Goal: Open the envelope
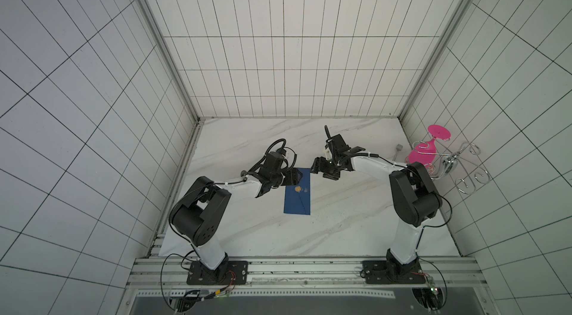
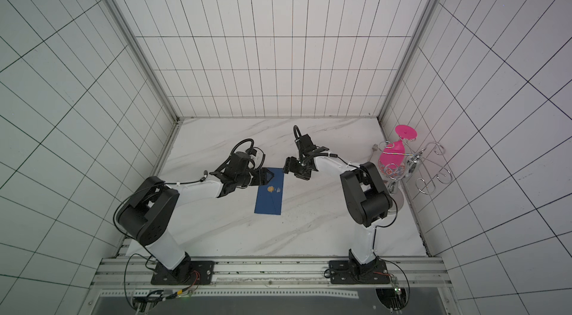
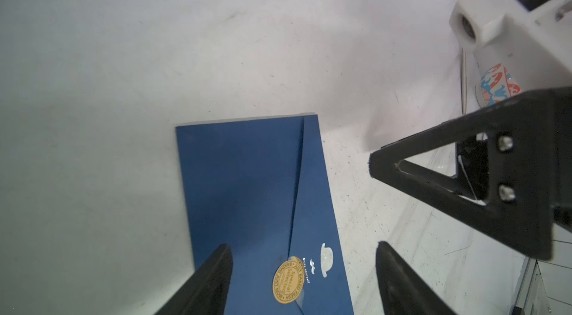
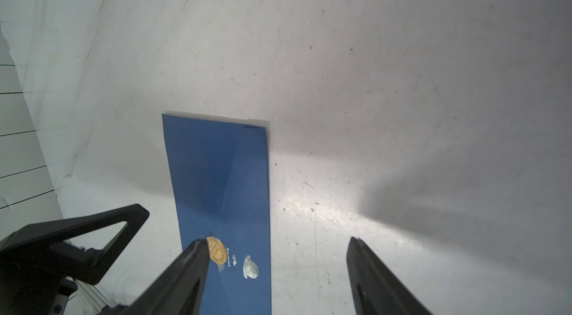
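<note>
A dark blue envelope (image 1: 297,204) lies flat on the white marbled table, a round gold seal (image 3: 288,279) and small pale marks on its face. My left gripper hangs over the upper part of the envelope, its fingers apart with nothing between them. My right gripper is just to the right, above the envelope's edge, also with spread, empty fingers. In the left wrist view the other gripper's black frame juts in at the right.
A wire rack (image 1: 470,181) with pink items (image 1: 421,152) stands at the right wall. The table (image 1: 232,136) is otherwise mostly clear, bounded by tiled walls.
</note>
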